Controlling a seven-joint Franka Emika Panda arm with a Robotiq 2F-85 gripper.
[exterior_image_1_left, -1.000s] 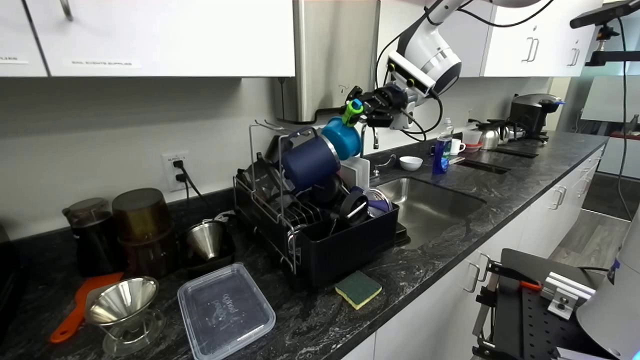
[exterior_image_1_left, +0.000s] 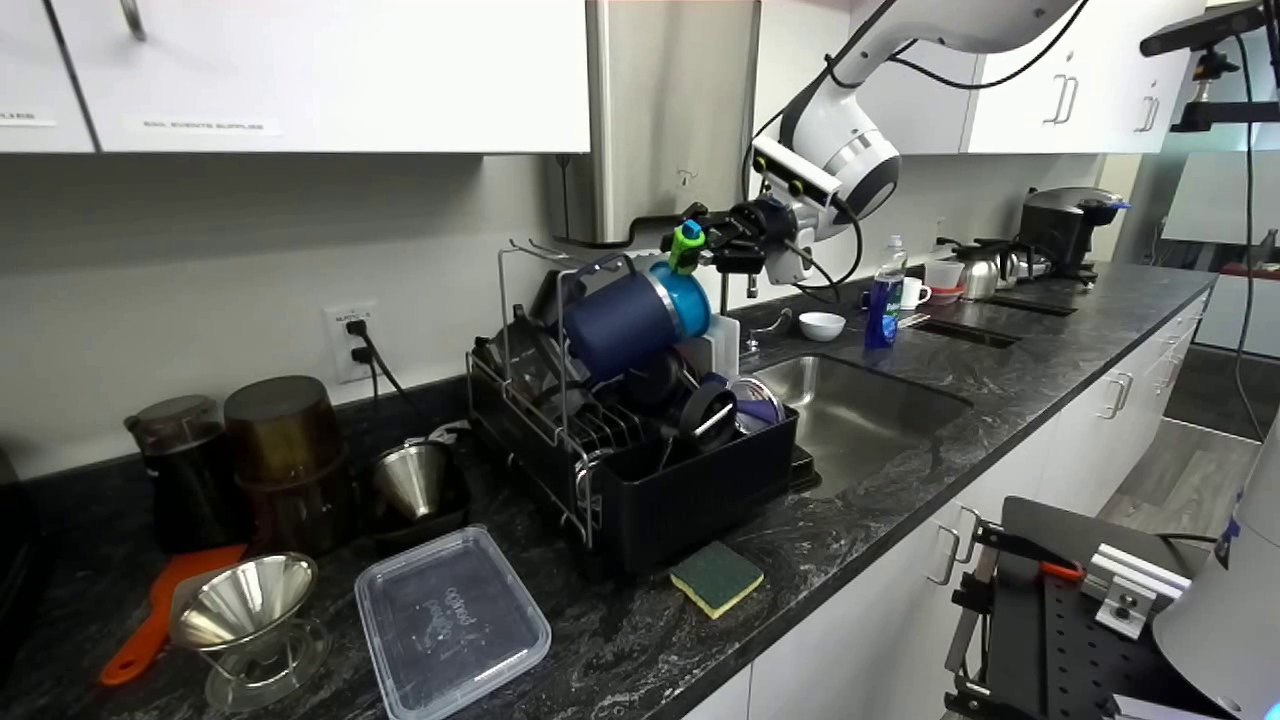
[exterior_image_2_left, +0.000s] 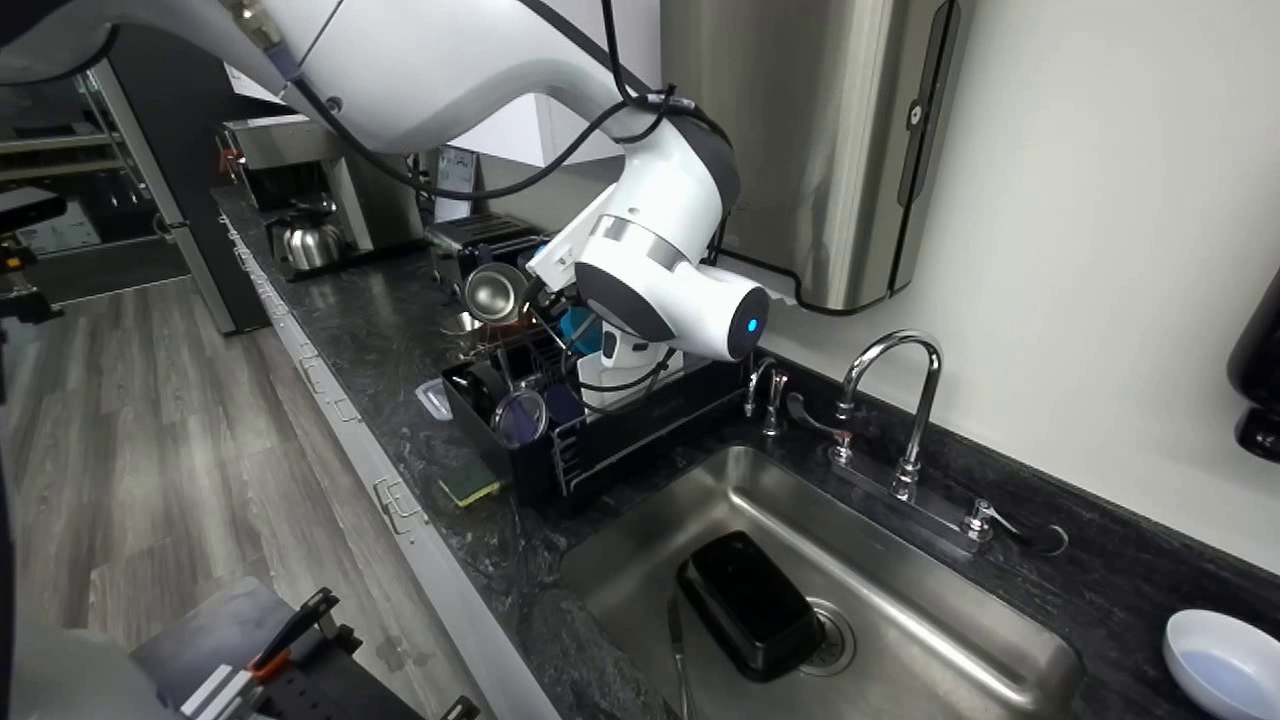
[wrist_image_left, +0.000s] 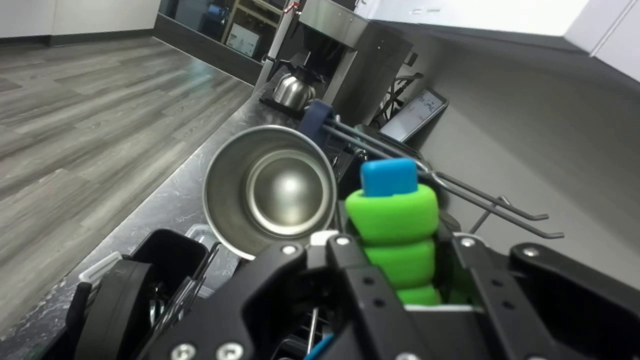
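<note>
In exterior view 1 my gripper (exterior_image_1_left: 705, 246) is above the far side of the dish rack, beside a navy mug (exterior_image_1_left: 618, 326) lying tilted there. A bright green ribbed piece with a blue tip (wrist_image_left: 396, 228) sits between its fingers; it looks like the grip of the teal mug (exterior_image_1_left: 686, 302) directly below. The teal mug hangs close against the navy mug's mouth; whether they touch is unclear. Looking from the wrist, the navy mug's steel interior (wrist_image_left: 286, 189) faces me, while only a sliver of teal mug (wrist_image_left: 319, 348) shows at the bottom.
The black dish rack (exterior_image_1_left: 708, 492) is crowded with dishes. Its wire prongs (wrist_image_left: 498, 207) stick out left of the gripper. A steel paper dispenser (exterior_image_2_left: 804, 132) hangs close to the arm. The sink (exterior_image_2_left: 948, 624) holds a black container (exterior_image_2_left: 750, 600).
The gripper has shifted left and down in exterior view 1. The teal mug has come lower and turned, so more of its side edge shows beside the navy mug.
</note>
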